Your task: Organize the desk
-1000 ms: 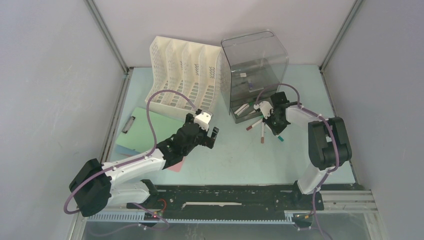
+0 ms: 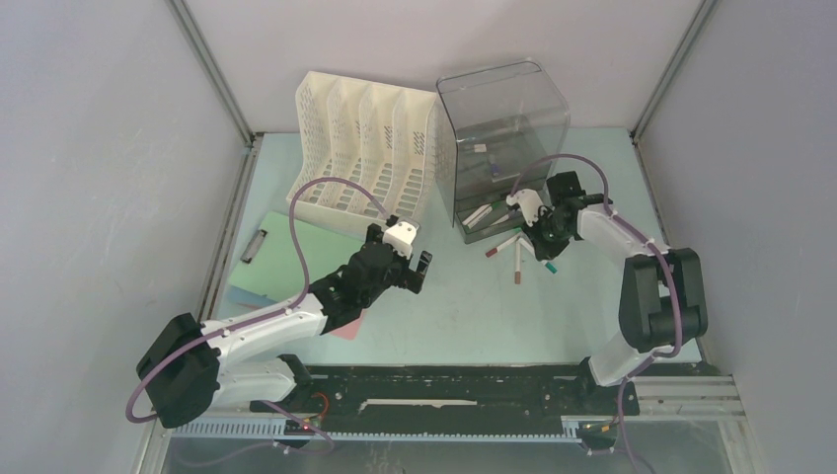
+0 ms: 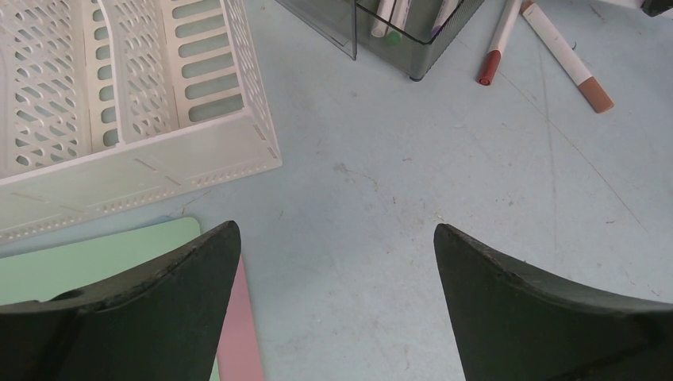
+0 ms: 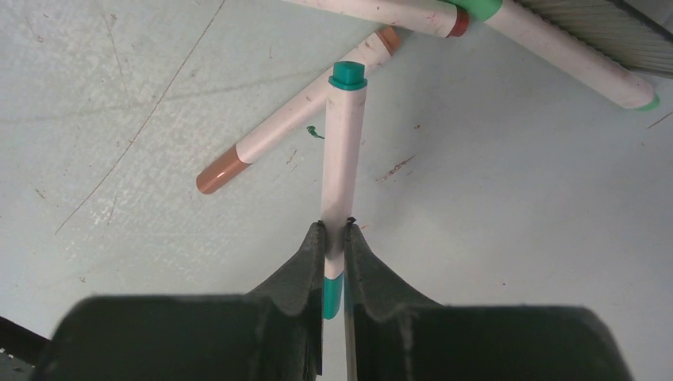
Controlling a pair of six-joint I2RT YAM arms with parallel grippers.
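Note:
A white marker with teal ends [image 4: 342,143] stands between the fingertips of my right gripper, which press on it from both sides near its lower end. One teal end [image 2: 551,268] shows beside the right gripper in the top view. Close by lie a brown-capped marker [image 4: 278,131], a red-capped marker [image 3: 500,41] and a green-ended marker [image 4: 567,51]. The mesh organizer [image 2: 479,233] holds several markers in its front tray. My left gripper is open over bare desk, nothing between its fingers.
A cream slotted file rack [image 2: 326,215] stands at the back left. Before it lie a green clipboard [image 2: 296,259] and a pink sheet [image 3: 238,333], partly under the left arm. The desk's front middle [image 2: 459,316] is clear.
My right arm has shifted a little to the right and back, and the marker's teal end has moved slightly with it. The left arm has stayed still.

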